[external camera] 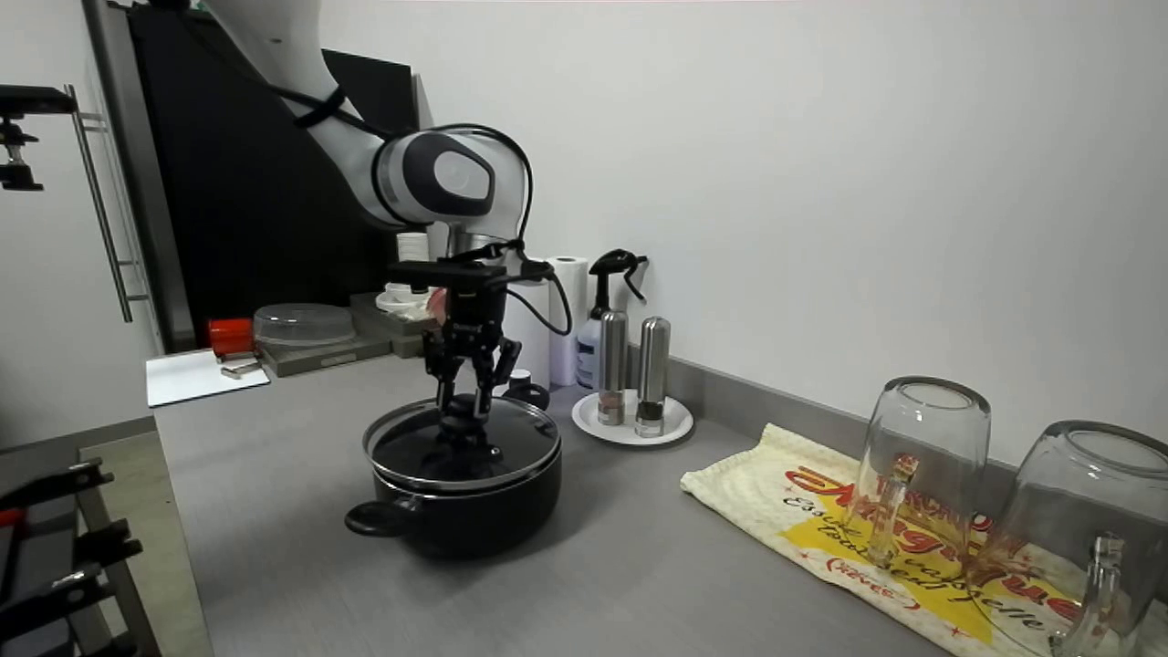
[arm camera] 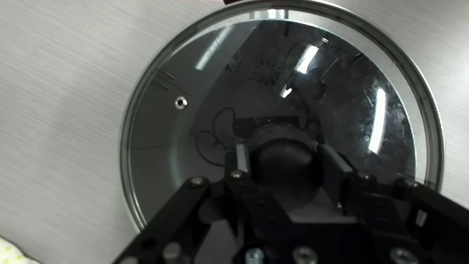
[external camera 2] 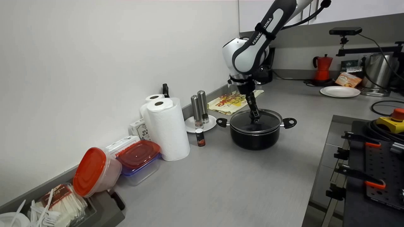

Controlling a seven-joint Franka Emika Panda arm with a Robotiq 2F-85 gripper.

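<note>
A black two-handled pot (external camera: 471, 520) stands on the grey counter. On its rim rests a round glass lid (external camera: 411, 443) with a metal edge, lying nearly level over the pot in exterior view 2. My gripper (external camera: 465, 407) points down at the lid's centre, shut on the black knob (arm camera: 283, 162). In the wrist view the knob sits between the two fingers, and the lid (arm camera: 211, 96) fills most of the picture. Whether the lid's edge is seated all the way round cannot be told. The pot's inside is hidden under dark glass.
Behind the pot, a white plate (external camera: 686, 429) holds two steel grinders (external camera: 652, 378). A small spice jar (external camera 2: 200, 137) and paper towel rolls (external camera 2: 168, 130) stand nearby. Two upturned glass mugs (external camera: 920, 471) rest on a printed cloth (external camera: 766, 482). Counter in front of the pot is clear.
</note>
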